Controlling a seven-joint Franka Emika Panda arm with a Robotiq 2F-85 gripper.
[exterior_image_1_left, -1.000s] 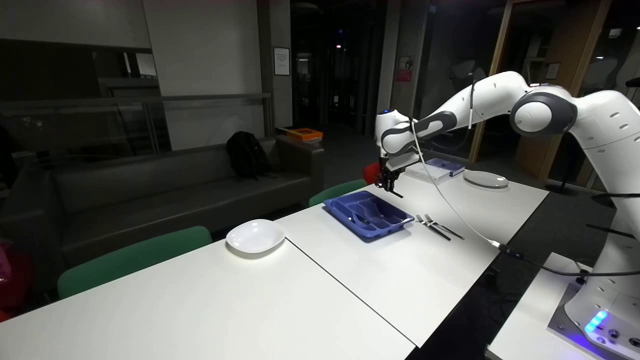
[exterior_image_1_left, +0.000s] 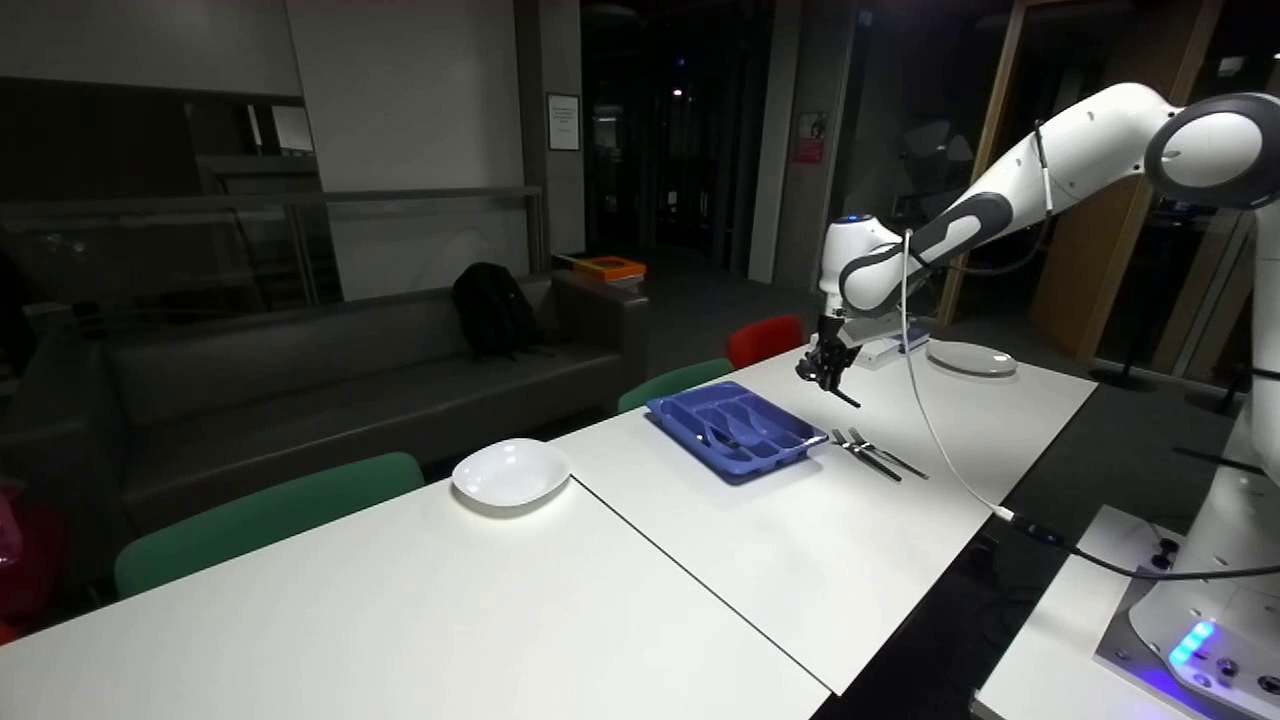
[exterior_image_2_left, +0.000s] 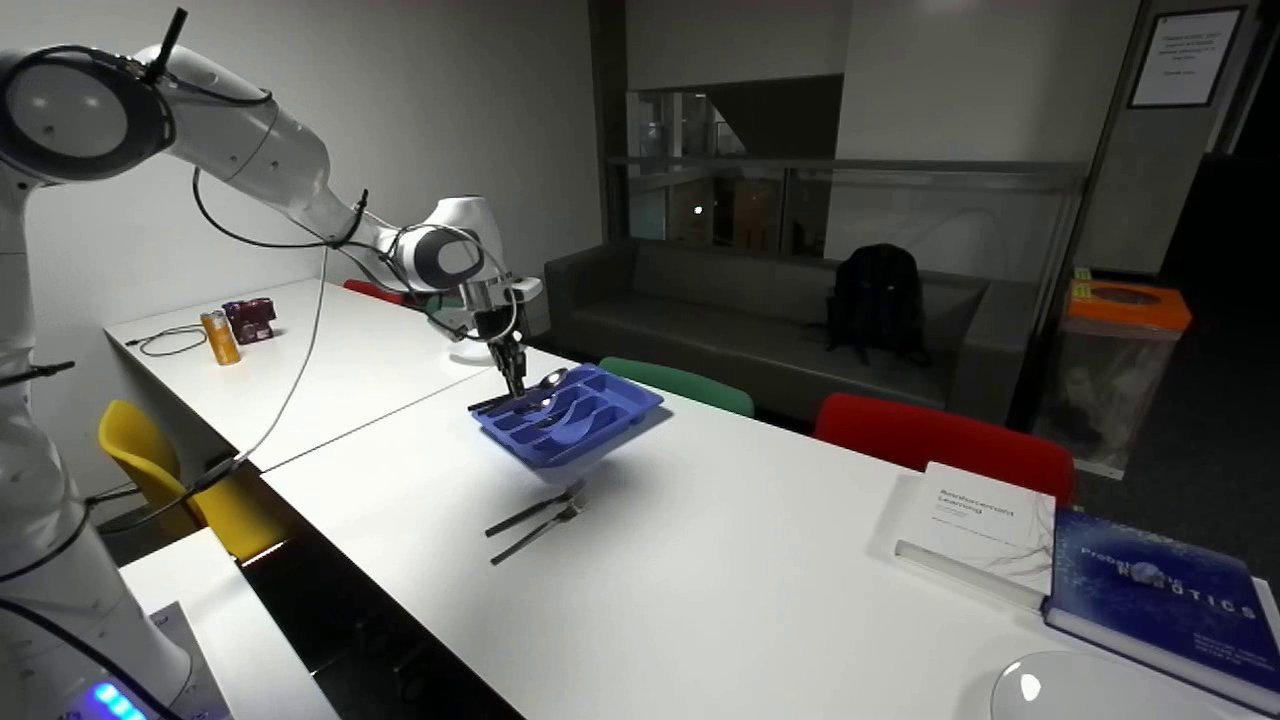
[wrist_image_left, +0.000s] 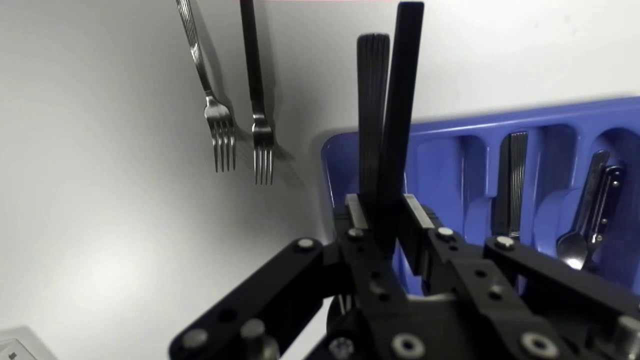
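My gripper is shut on two pieces of cutlery with dark handles, one ribbed handle (wrist_image_left: 373, 78) and one smooth handle (wrist_image_left: 408, 66). A shiny spoon bowl (exterior_image_2_left: 553, 378) shows beside my gripper (exterior_image_2_left: 516, 374) in exterior view 2; in the wrist view the far ends are hidden by the fingers. In exterior view 1 the gripper (exterior_image_1_left: 825, 366) hangs in the air, right of the blue cutlery tray (exterior_image_1_left: 678, 422). More cutlery lies in the tray's compartments, including a ribbed handle (wrist_image_left: 517, 180) and a small spoon (wrist_image_left: 573, 249). Two forks (wrist_image_left: 220, 126) (wrist_image_left: 262, 141) rest side by side on the table.
A white bowl (exterior_image_1_left: 512, 472) stands left of the tray. Books (exterior_image_2_left: 978, 522) and a plate (exterior_image_1_left: 972, 358) occupy the table's other end. A can (exterior_image_2_left: 221, 338) stands far off in exterior view 2. Bare tabletop surrounds the forks. A cable hangs from the arm.
In exterior view 1 the arm has swung right, taking the gripper and its cutlery further from the tray. Tray and forks have stayed put.
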